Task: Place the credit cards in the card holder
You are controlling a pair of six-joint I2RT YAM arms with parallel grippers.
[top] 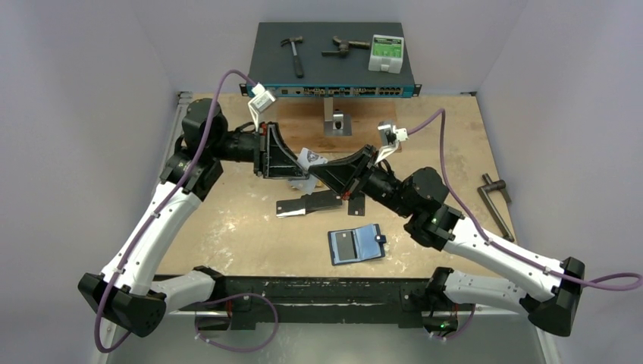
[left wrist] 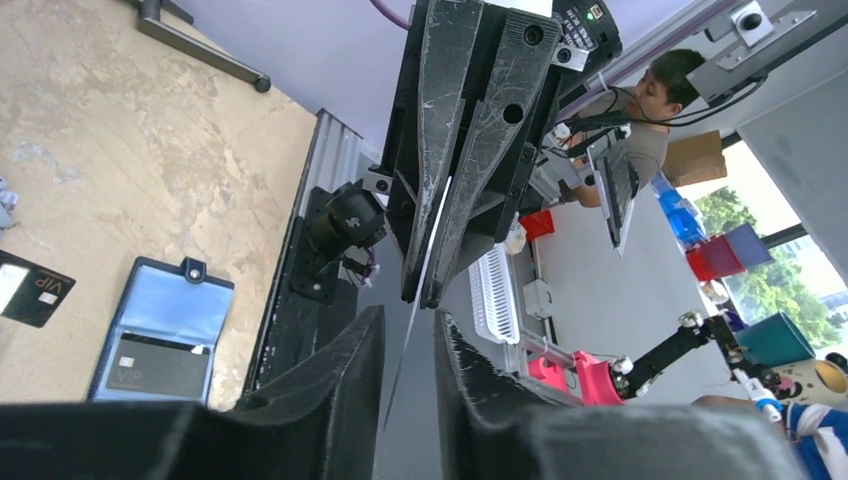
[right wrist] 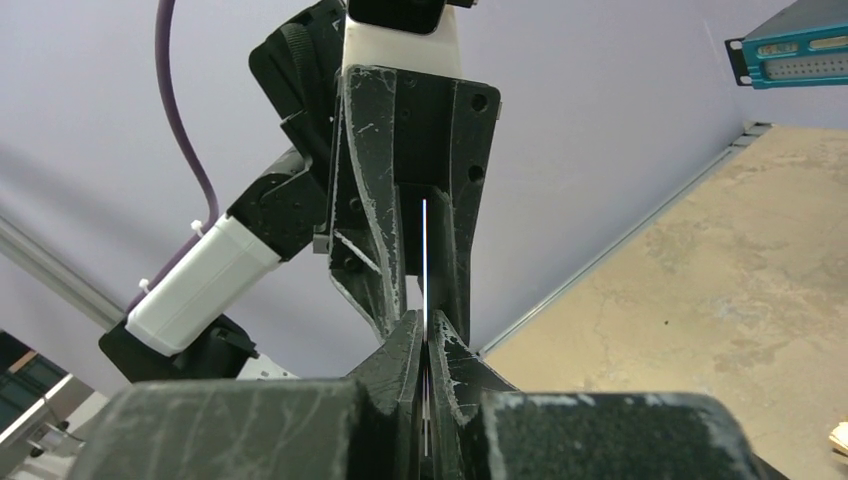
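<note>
A pale card is held up between my two grippers, above the table. In the left wrist view the card shows edge-on; the fingers of my left gripper stand apart on either side of it. My right gripper has shut on the card, which rises between its fingers in the right wrist view. The blue card holder lies spread on the table, a dark card in one side. More dark cards lie behind it, one of them beneath the right gripper.
A dark rack unit at the back carries a hammer, a second tool and a white-green box. Another tool lies at the right edge. Bare table surrounds the holder.
</note>
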